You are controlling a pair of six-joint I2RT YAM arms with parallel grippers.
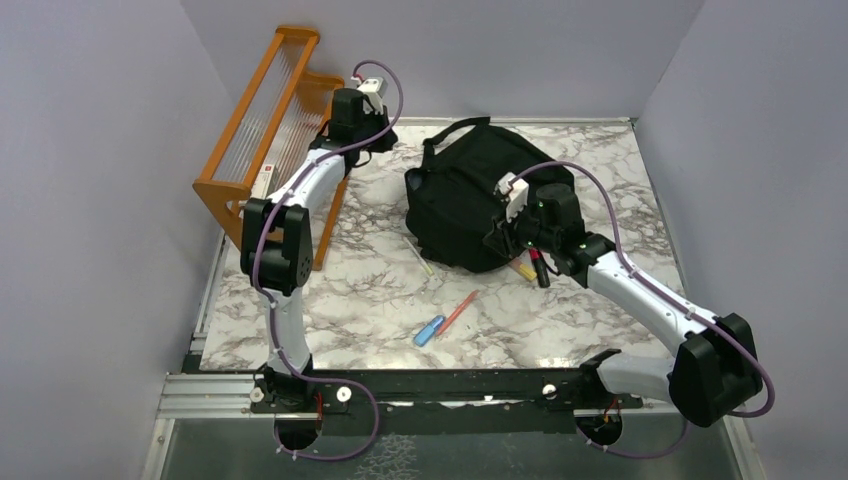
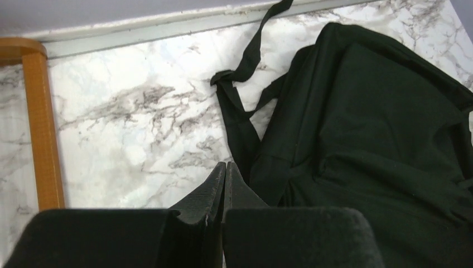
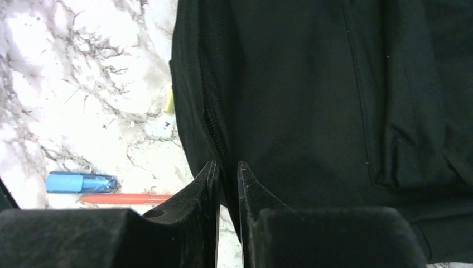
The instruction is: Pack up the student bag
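A black bag (image 1: 465,195) lies slumped at the back centre of the table. Its strap (image 2: 254,53) trails loose at the upper left. Left of the bag, my left gripper (image 1: 388,143) is shut with nothing visible between its fingertips. My right gripper (image 1: 494,243) is at the bag's front right. In the right wrist view the right fingers (image 3: 195,187) stand slightly apart, with the bag's zipped edge (image 3: 215,125) running down into the narrow gap. Nearer the front lie a blue marker (image 1: 429,331) and a red pencil (image 1: 458,312).
A wooden rack (image 1: 262,120) with a book (image 1: 263,182) stands along the left side. A thin pale stick (image 1: 418,256), a yellow-ended item (image 1: 524,270) and a black-and-red item (image 1: 540,270) lie by the bag's front edge. The front of the table is mostly clear.
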